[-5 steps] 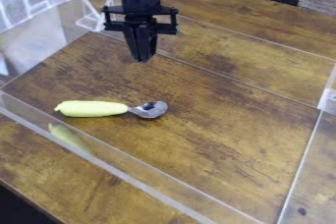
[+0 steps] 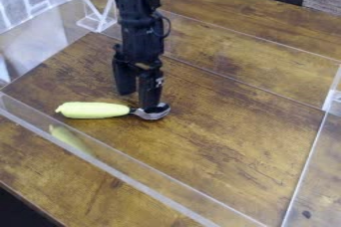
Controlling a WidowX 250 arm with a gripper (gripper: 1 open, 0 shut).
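A spoon (image 2: 95, 110) with a thick pale yellow-green handle and a metal bowl lies on the wooden table at the lower left. My black gripper (image 2: 138, 98) is down at the table, standing open over the spoon's metal end, with one finger on the far side of it and the other near the bowl. Whether it touches the spoon is hard to tell.
The wooden tabletop (image 2: 246, 141) is bare to the right and behind. Clear plastic walls (image 2: 322, 171) border it at the front, left and right. A dark slot shows at the back edge.
My gripper has come down and toward the front from above the back of the table to the spoon. The spoon lies in the same place.
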